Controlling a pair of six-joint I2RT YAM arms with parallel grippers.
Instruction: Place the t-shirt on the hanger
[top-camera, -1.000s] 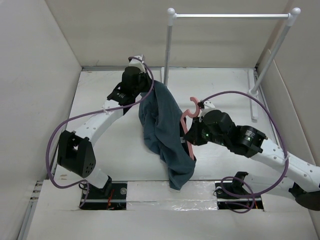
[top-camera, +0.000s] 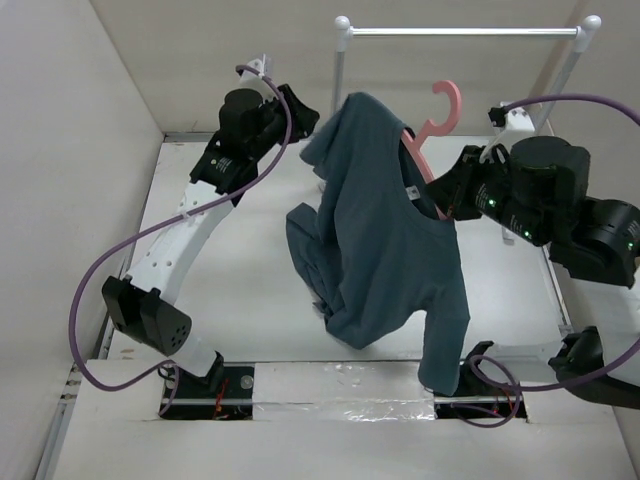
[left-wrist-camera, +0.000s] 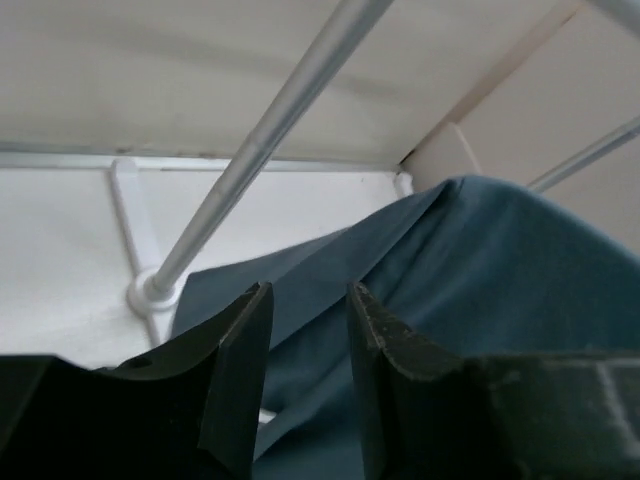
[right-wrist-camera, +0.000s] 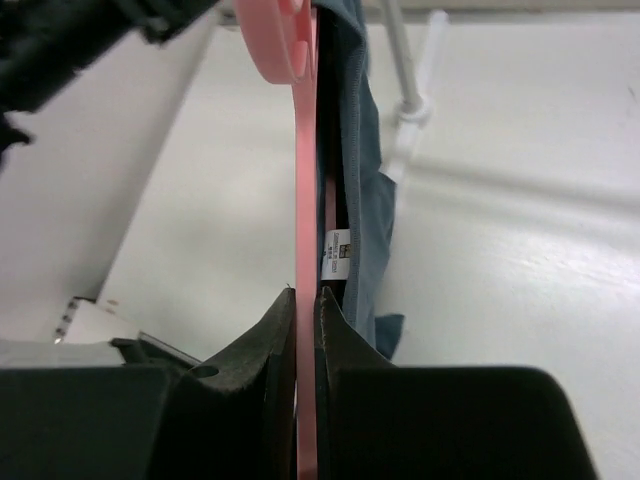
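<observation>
A dark teal t-shirt (top-camera: 380, 260) hangs draped on a pink hanger (top-camera: 440, 120) under the rack, its neckline around the hanger's body and a white label showing at the collar. My right gripper (top-camera: 450, 200) is shut on the pink hanger, which runs vertically between its fingers in the right wrist view. My left gripper (top-camera: 296, 112) is up at the left, apart from the shirt's top fold; in the left wrist view its fingers stand part open with a gap between, shirt fabric behind them.
The white rack (top-camera: 460, 32) stands at the back, its top bar above the hanger. White walls close in the sides. The floor (top-camera: 210, 290) left of the shirt is bare.
My right gripper has moved up and right with the hanger, lifting the shirt along. My left gripper has risen and come away from the shirt's corner that it was at.
</observation>
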